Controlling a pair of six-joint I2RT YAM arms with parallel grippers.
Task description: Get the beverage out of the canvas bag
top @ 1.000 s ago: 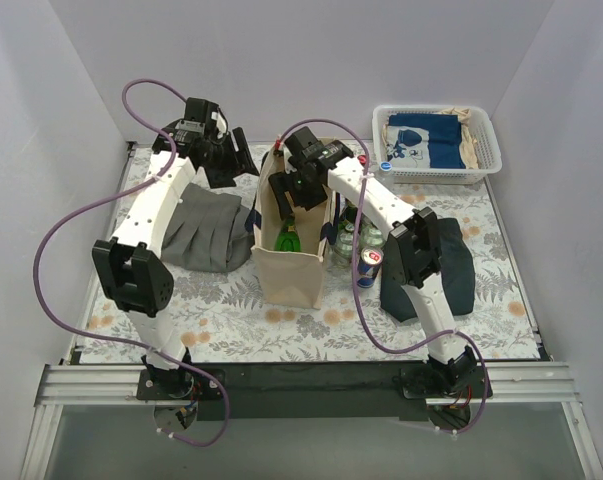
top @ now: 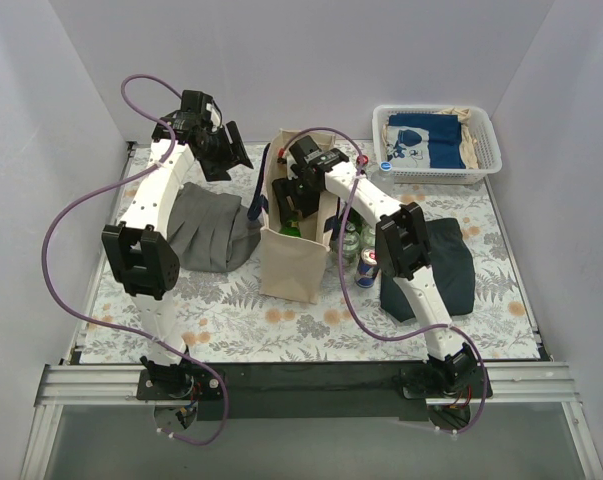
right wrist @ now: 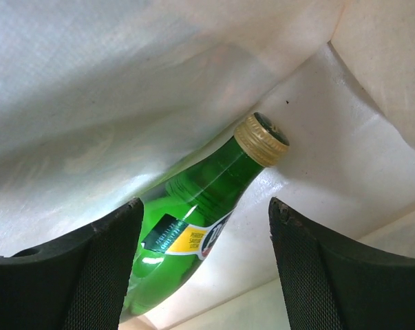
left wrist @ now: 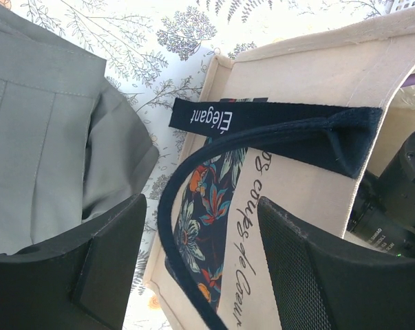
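Note:
An upright cream canvas bag with dark handles stands mid-table. My right gripper reaches down inside it, open, its fingers either side of a green glass bottle with a gold cap, lying on the bag's inner lining in the right wrist view. Nothing is shown clamped between them. My left gripper hangs to the bag's left, partly open and empty; the left wrist view shows the bag's outer edge and handle below it.
Several bottles and a can stand right of the bag. A white basket with cloths sits back right. Grey fabric lies left, dark fabric right. The front table strip is mostly clear.
Over the last second my left arm has drawn slightly back from the bag, up and left. My right gripper has shifted slightly within the bag, and the bag has moved a little.

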